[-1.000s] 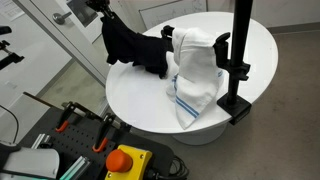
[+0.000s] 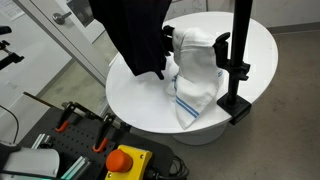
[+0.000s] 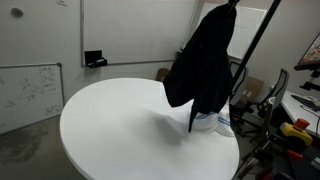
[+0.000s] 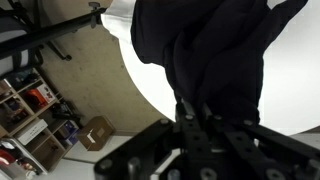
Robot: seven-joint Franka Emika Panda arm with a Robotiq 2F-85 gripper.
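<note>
A black cloth (image 2: 138,32) hangs over the left part of the round white table (image 2: 138,104), its top cut off by the upper edge of exterior view 1. In exterior view 2 the same cloth (image 3: 202,65) drops in a long fold, its lowest tip close to the tabletop. From the wrist, the cloth (image 4: 215,60) gathers toward my gripper, which is shut on it; the fingertips are largely hidden by fabric. A white towel (image 2: 196,85) with blue stripes drapes over a dark support on the table's right side, beside the black cloth.
A black post (image 2: 239,50) with a clamp (image 2: 235,105) stands at the table's right edge. In front lie a red emergency button (image 2: 119,160) on a yellow box and dark equipment. The table's left half is bare in exterior view 2.
The black cloth has risen and moved right, toward the white towel. Earlier its lower part lay on the table; now it hangs. The towel looks unmoved.
</note>
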